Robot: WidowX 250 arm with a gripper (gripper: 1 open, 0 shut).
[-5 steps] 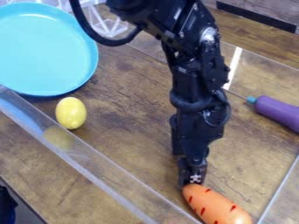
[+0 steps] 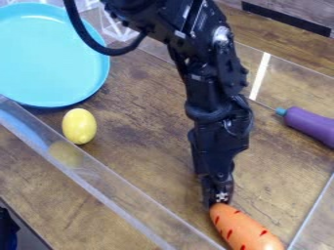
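Note:
The black gripper [image 2: 218, 190] reaches down to the wooden table, its tip at the upper end of an orange toy carrot [image 2: 245, 231] that runs off the bottom edge of the view. The fingers are dark and mostly hidden by the arm's body, and I see nothing clearly held between them.
A blue plate [image 2: 53, 73] sits upper left, with a yellow egg-shaped object [image 2: 78, 126] below it. A purple eggplant [image 2: 311, 127] lies at the right. A clear plastic wall [image 2: 107, 194] runs diagonally along the lower left. Bare table lies left of the gripper.
The arm's upper part has shifted very slightly; the gripper's tip stays by the carrot's end.

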